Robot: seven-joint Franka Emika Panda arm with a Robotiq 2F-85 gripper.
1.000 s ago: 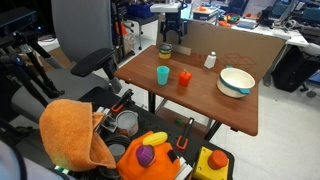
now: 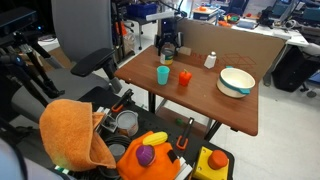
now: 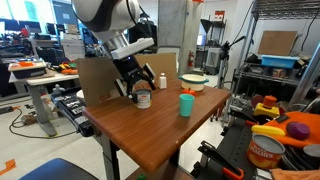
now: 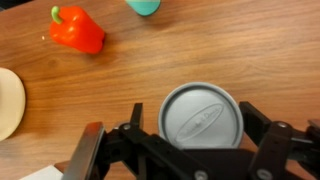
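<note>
A can with a pale round lid [image 4: 200,118] stands upright near the table's far left corner; in exterior view 2 the can [image 3: 143,100] shows its side. My gripper is open, with its fingers on either side of the can. A gap shows between the left finger and the lid, while the right finger looks very close to the rim. From exterior view 1, my gripper [image 2: 168,46] is over the can [image 2: 168,57] and partly covers it. Whether either finger touches the can cannot be told.
A teal cup [image 2: 163,75], a red pepper [image 2: 185,78], a white bottle [image 2: 210,61] and a white pot [image 2: 236,82] share the wooden table [image 2: 205,103]. A brown panel [image 2: 235,48] borders the back. Bare wood lies toward the front right.
The arm has come down and to the left. My gripper, earlier above and right of the can, is now at it. The other table objects look unmoved.
</note>
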